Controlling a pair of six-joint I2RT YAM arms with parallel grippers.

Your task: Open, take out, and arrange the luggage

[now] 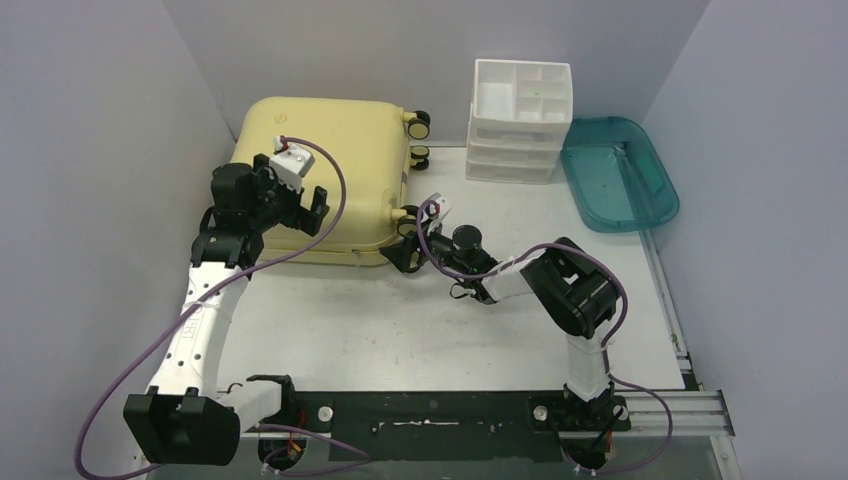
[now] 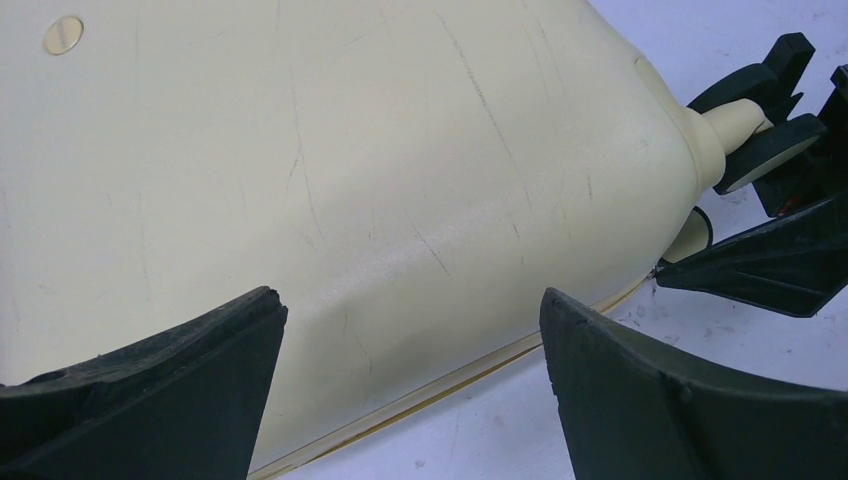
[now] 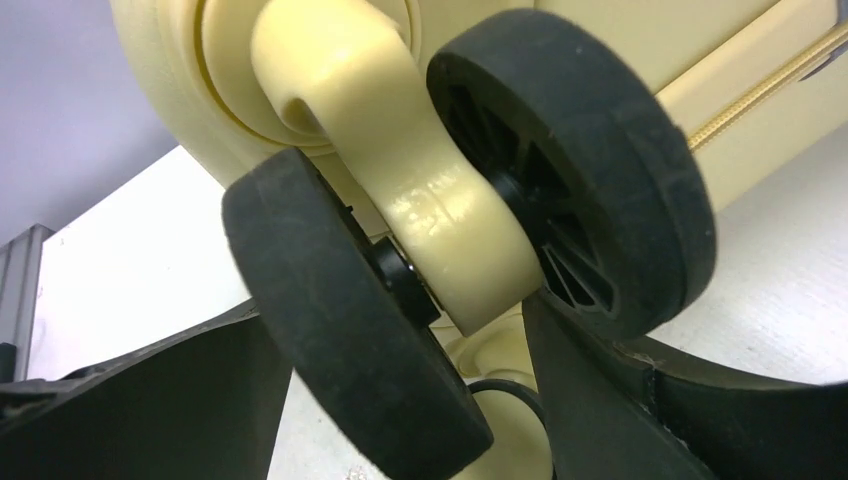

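A pale yellow suitcase (image 1: 345, 130) lies flat at the back left of the table, its black-tyred wheels facing right. Above its front part hangs my left gripper (image 1: 315, 212), open and empty, with the scuffed shell (image 2: 400, 150) filling the view behind its fingers (image 2: 200, 365). My right gripper (image 1: 408, 252) is at the suitcase's front right corner. In the right wrist view, a twin wheel (image 3: 360, 320) covers much of the space between the part-open fingers (image 3: 190, 400); whether they touch it I cannot tell. A zip (image 3: 770, 95) runs along the suitcase's side.
A white drawer unit (image 1: 520, 125) stands at the back, with a teal bin (image 1: 660, 200) to its right. Grey walls enclose the back and sides. The table (image 1: 340, 330) is clear in front and in the middle.
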